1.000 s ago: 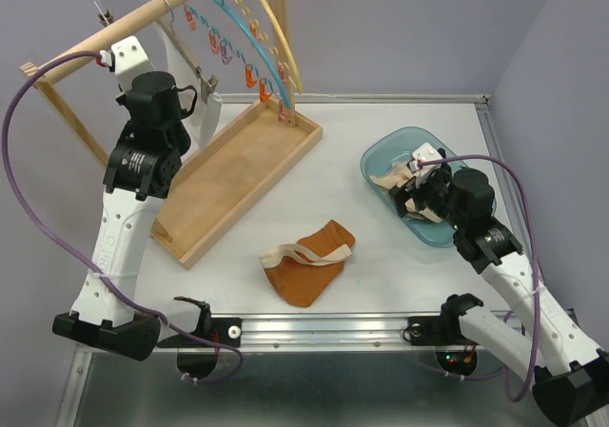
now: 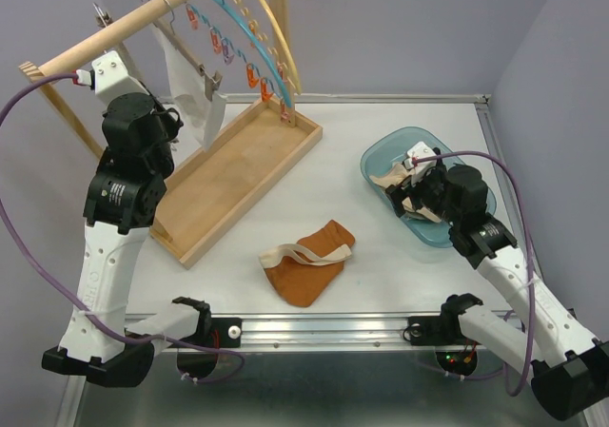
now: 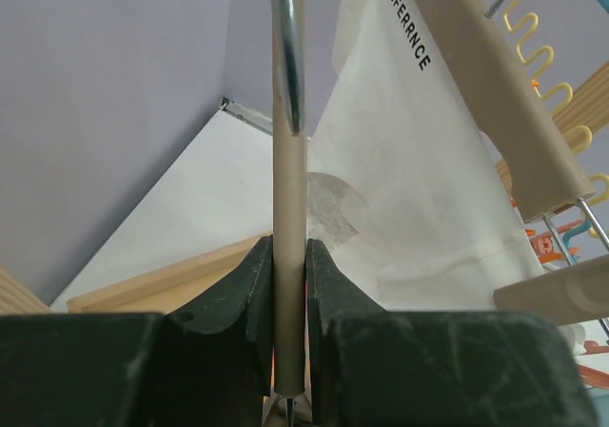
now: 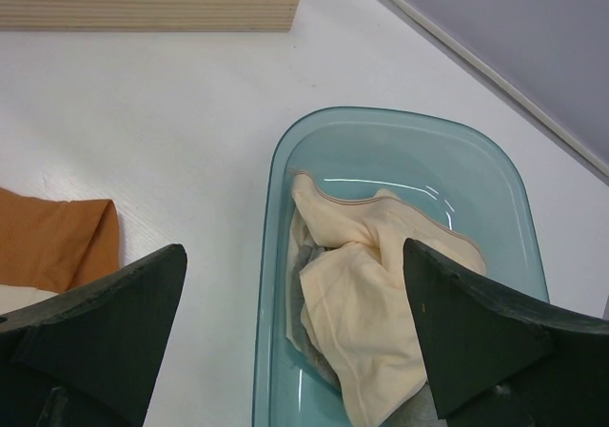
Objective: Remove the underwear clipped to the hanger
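White cloth (image 2: 197,89) with black lettering hangs from the rail, clamped under a wooden bar (image 3: 504,94) that fills the upper right of the left wrist view. A narrow wooden piece (image 3: 289,208) with a metal part above it stands upright between the fingertips of my left gripper. The fingers lie close along both its sides; whether they press on it cannot be told. From above, the left fingertips are hidden beside the cloth. My right gripper is open and empty above the blue tub (image 4: 271,284).
Crumpled beige cloth (image 4: 362,294) lies in the tub. A brown cloth (image 2: 309,273) with a cream band rests mid-table. The rack's wooden rail (image 2: 133,23) and base (image 2: 228,165) surround the left arm; coloured hangers (image 2: 257,37) hang further right. Table between rack and tub is clear except for the brown cloth.
My left arm has shifted leftward and slightly towards the front, leaving more of the white cloth in sight from above. The right arm has hardly moved.
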